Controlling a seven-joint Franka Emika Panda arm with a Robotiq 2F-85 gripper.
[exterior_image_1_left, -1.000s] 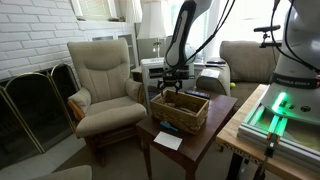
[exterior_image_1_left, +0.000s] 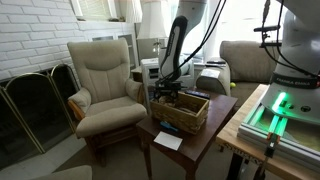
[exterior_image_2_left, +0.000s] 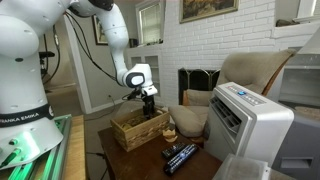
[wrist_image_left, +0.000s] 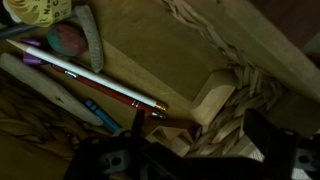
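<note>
A woven basket (exterior_image_1_left: 180, 118) stands on the dark table, and my gripper points down into it, fingers open. In the wrist view a pale wooden block (wrist_image_left: 212, 97) lies by the basket's woven wall, just ahead of the gap between the fingers. A second wooden piece (wrist_image_left: 172, 136) sits close to the left finger. Further left are a white pencil (wrist_image_left: 90, 70), a dark red pencil (wrist_image_left: 118, 88), a blue pen (wrist_image_left: 103, 115), a reddish ball (wrist_image_left: 67, 40) and a yellow object (wrist_image_left: 40, 10). Nothing is visibly held.
On the table (exterior_image_2_left: 140, 162) outside the basket lie dark, elongated objects (exterior_image_2_left: 180, 158) and a small round wooden item (exterior_image_2_left: 168, 132). A white sheet (exterior_image_1_left: 168, 140) is near the table edge. A white boxy appliance (exterior_image_2_left: 245, 115) stands beyond, and a beige armchair (exterior_image_1_left: 103, 85) is alongside.
The gripper has come down and slightly left in exterior view 1, from above the basket to its far left part. The basket has not moved.
</note>
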